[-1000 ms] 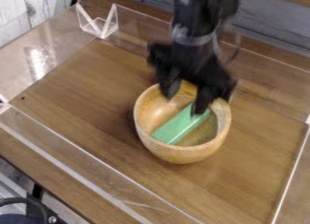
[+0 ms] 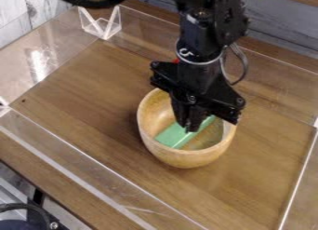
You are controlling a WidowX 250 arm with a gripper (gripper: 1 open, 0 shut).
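Observation:
A black robot gripper [image 2: 191,116] reaches down from the top centre into a light wooden bowl [image 2: 187,155] on the tabletop. Inside the bowl lies a green rectangular block [image 2: 174,135], partly hidden by the gripper, whose lower end is over it. The gripper looks shut; whether it touches the block I cannot tell. A small red bit shows behind the gripper at the bowl's far side, mostly hidden.
The wooden table [image 2: 93,108] is clear to the left and right of the bowl. A clear plastic rack [image 2: 102,22] stands at the back left. Transparent edges border the table.
The gripper has come lower into the bowl, now covering more of the green block. The bowl has stayed about where it was.

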